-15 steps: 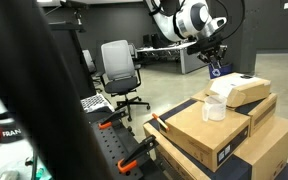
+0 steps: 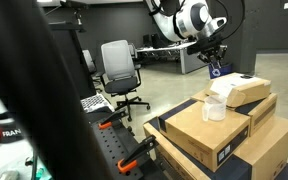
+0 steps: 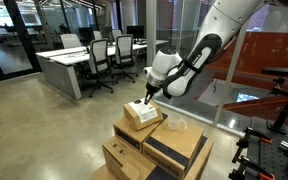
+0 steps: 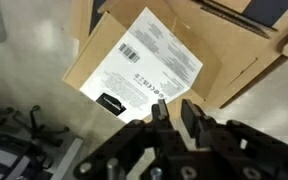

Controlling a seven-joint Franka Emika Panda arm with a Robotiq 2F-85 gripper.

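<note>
My gripper is open, with nothing between its fingers. Beyond the fingertips in the wrist view lies a cardboard box (image 4: 214,50) bearing a white printed label (image 4: 142,66) with a barcode. Exterior view 1 has the gripper (image 2: 219,58) above and behind the smaller, tilted cardboard box (image 2: 246,92) on the stack. In exterior view 2 the gripper (image 3: 151,93) hangs over that box (image 3: 141,112); a gap between them is hard to judge. A clear plastic container (image 2: 214,107) stands on the larger carton (image 2: 206,130), apart from the gripper.
More cardboard boxes (image 2: 266,150) support the stack. A dark blue object (image 2: 218,71) shows behind it. An office chair (image 2: 121,75) stands farther back, and dark rails (image 2: 109,145) lie at the left. Open floor (image 3: 59,135) spreads left of the boxes.
</note>
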